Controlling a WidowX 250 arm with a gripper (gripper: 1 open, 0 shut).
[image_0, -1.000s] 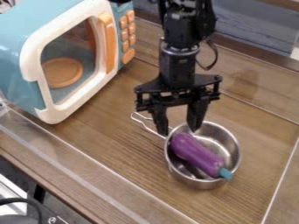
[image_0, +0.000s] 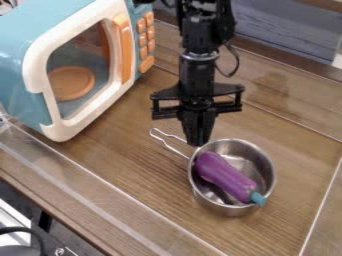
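A black gripper (image_0: 197, 131) hangs at the centre, just above the rear rim of a steel pan (image_0: 253, 156), near where the pan's wire handle meets it. Its fingers look close together; whether they are shut is hard to tell. A purple toy eggplant (image_0: 226, 176) with a teal tip lies in the pan, tip toward the front right.
A blue and white toy microwave (image_0: 39, 48) with an orange button strip stands at the upper left. The wooden counter (image_0: 147, 180) is clear left of the pan and behind it to the right. Its front edge runs along the lower left.
The gripper's fingers have drawn closer together since about a second ago, when they stood apart. The pan and eggplant look unmoved.
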